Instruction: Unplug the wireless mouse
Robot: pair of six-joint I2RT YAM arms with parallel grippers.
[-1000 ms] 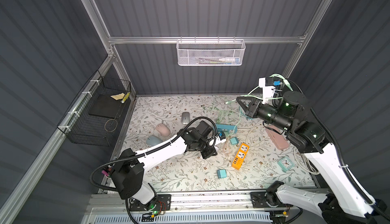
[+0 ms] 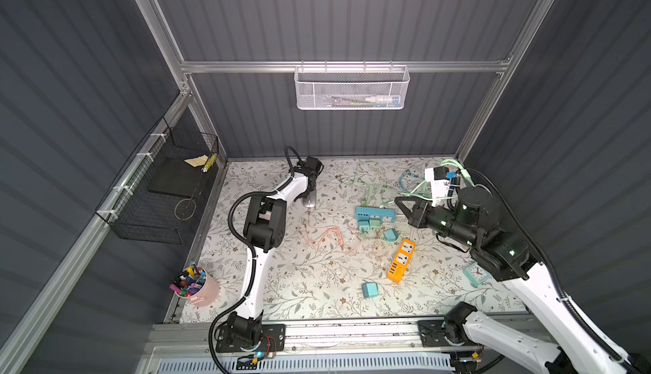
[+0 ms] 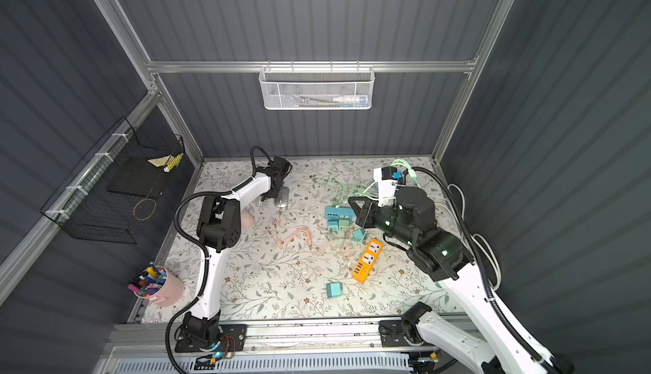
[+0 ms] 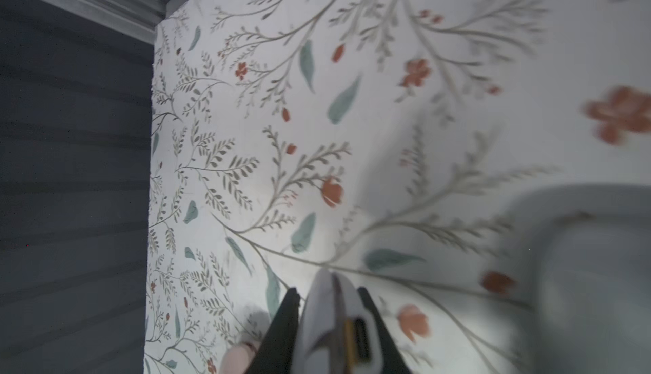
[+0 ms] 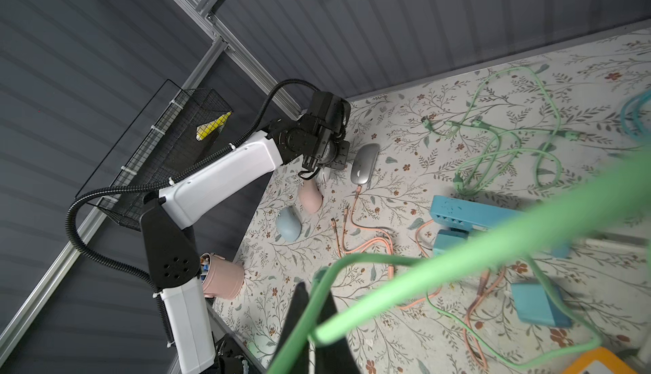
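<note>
In the right wrist view, the grey wireless mouse (image 5: 365,163) lies on the back left of the table, with a pink cable (image 5: 357,199) running to its near end. My left gripper is just left of the mouse, low over the table. Its fingers (image 4: 281,330) are shut on a small, pale object (image 4: 325,313) with a gold-coloured strip, too blurred to name. Raised over the right half, my right gripper is shut. A green cable (image 5: 349,260) drapes across its fingers; whether it is pinched is unclear.
A pink mouse (image 5: 310,197) and a blue mouse (image 5: 288,224) lie near the left arm. Toward the middle are a teal power strip (image 2: 375,213), an orange power strip (image 2: 400,260) and a teal adapter (image 2: 370,290). The front left table is largely clear.
My left gripper has swung from near the teal strip to the back left, beside the grey mouse. The right arm has shifted slightly, carrying its draped green cable.
</note>
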